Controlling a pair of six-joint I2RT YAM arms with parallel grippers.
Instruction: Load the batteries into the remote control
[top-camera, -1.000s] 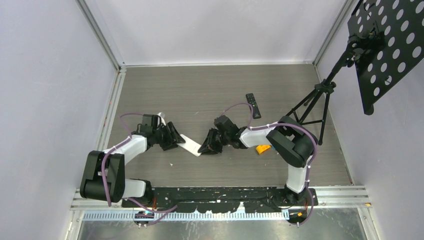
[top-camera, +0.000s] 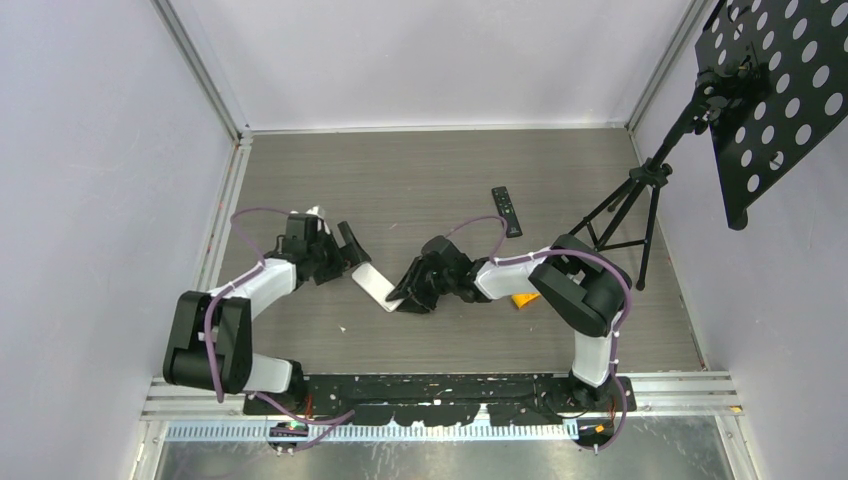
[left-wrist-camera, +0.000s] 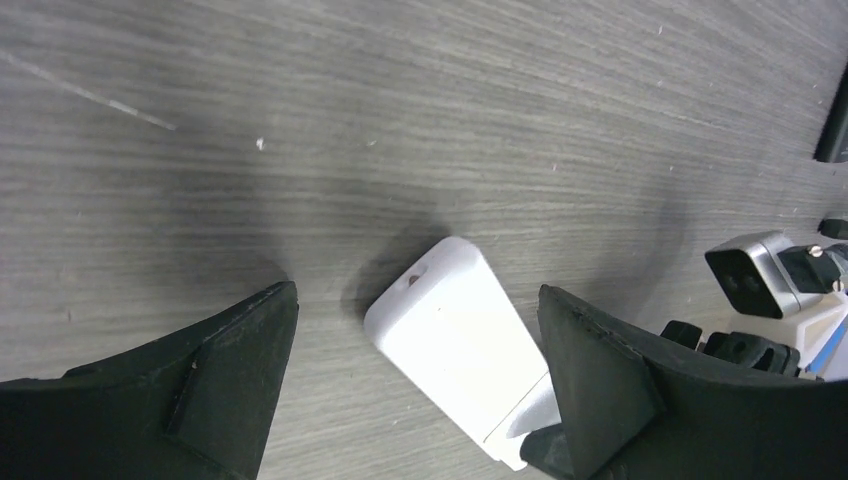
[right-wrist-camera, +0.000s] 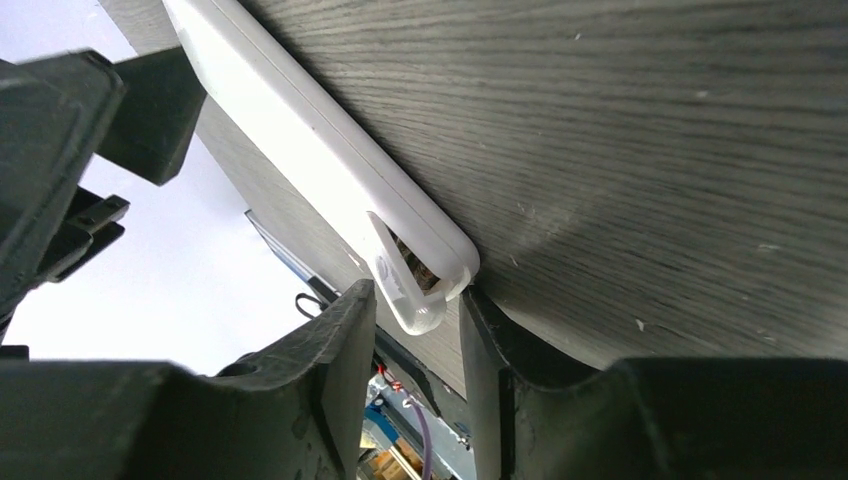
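Note:
A white plastic case (top-camera: 372, 284) lies on the floor board between my grippers; in the right wrist view its end flap (right-wrist-camera: 400, 280) is lifted, showing a dark inside. My left gripper stands open over the case's far end, nothing held. My right gripper is at the flap end, fingertips part open on either side of or against the flap; whether it grips it I cannot tell. A black remote control (top-camera: 505, 210) lies at the back right.
A yellow object (top-camera: 524, 300) lies under the right arm. A black tripod (top-camera: 650, 200) with a perforated panel stands at the right. The back middle is clear.
My left gripper has opened and lifted slightly back from the case, uncovering more of it. My right gripper has shifted very slightly at the case's end.

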